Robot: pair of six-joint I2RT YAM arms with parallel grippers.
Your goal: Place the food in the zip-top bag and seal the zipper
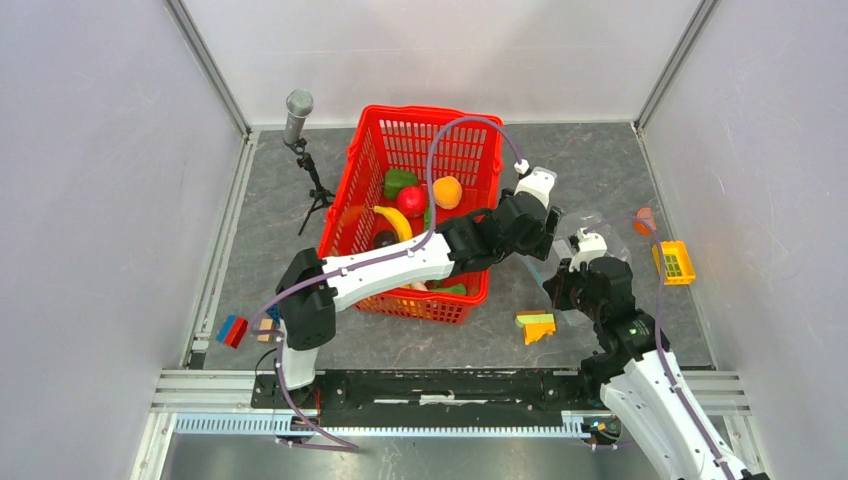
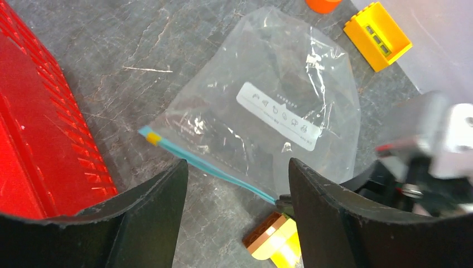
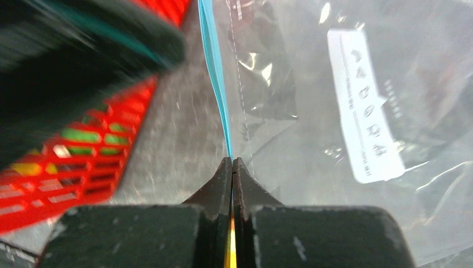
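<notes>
A clear zip-top bag with a white label and a blue zip strip lies flat, with no food showing inside. My right gripper is shut on the bag's blue zip edge near one end. Above the strip, my left gripper stands open, nothing between its fingers; in the right wrist view its dark finger looms at upper left. The food is in the red basket: a banana, a red round item, an orange and a green pepper.
A yellow crate and an orange piece lie right of the bag. Yellow and orange blocks sit in front of it. A microphone stand and small blocks stand left of the basket.
</notes>
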